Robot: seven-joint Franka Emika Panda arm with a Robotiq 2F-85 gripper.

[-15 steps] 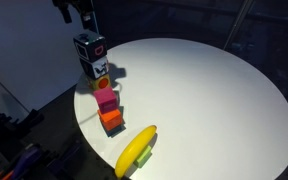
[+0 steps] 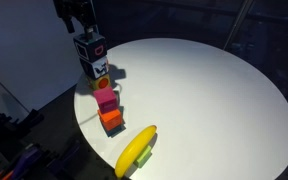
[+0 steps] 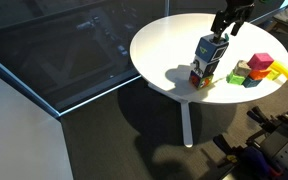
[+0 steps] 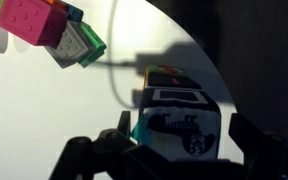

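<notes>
A stack of blocks stands near the table's left edge in exterior view 1. On top is a dark block (image 2: 87, 46) with pinkish outlines, over a black-and-white block (image 2: 95, 68) and a yellow-green block (image 2: 101, 83) with a red mark. The stack looks slightly tilted in exterior view 2, where its top block (image 3: 212, 46) shows a pale blue-grey face. My gripper is open, its fingers on either side of the top block (image 4: 180, 120) in the wrist view. Whether they touch it I cannot tell.
Close to the stack are a pink block (image 2: 105, 97) and an orange block (image 2: 111, 117). A yellow banana (image 2: 136, 152) lies at the front edge beside a light green block (image 2: 145, 157). The white table (image 2: 204, 100) is bare across its middle and right.
My gripper has come down a little towards the top of the stack over the last second. The blocks and the banana stay where they were.
</notes>
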